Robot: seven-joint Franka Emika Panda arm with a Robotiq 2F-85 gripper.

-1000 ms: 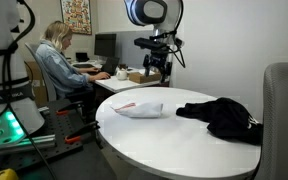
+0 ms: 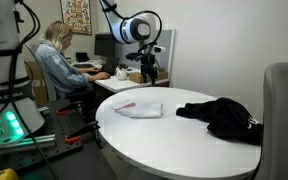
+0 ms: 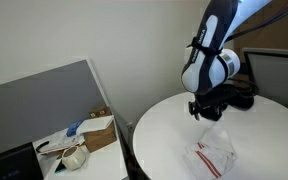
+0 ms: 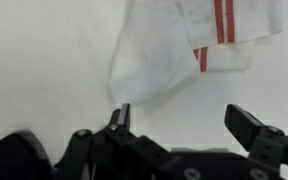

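Observation:
A white cloth with red stripes (image 3: 212, 158) lies loosely folded on the round white table. In the wrist view the striped cloth (image 4: 159, 55) fills the upper middle, its plain part to the left and the red stripes at upper right. My gripper is open, fingers wide apart with only bare table between their tips. From exterior view 1 the gripper (image 2: 151, 72) appears above and beyond the cloth (image 2: 134, 106), clear of it. Exterior view 2 has the gripper (image 3: 206, 112) just behind the cloth's raised end.
A dark crumpled cloth (image 2: 229, 120) lies on the table's right side in exterior view 1. A grey chair (image 2: 284, 120) stands at that edge. Beyond the table, a person (image 2: 59, 65) sits at a desk. The table's front is bare.
The gripper has shifted a little left in exterior view 1. The cloth's right end, which stood up in a small peak, now looks flatter.

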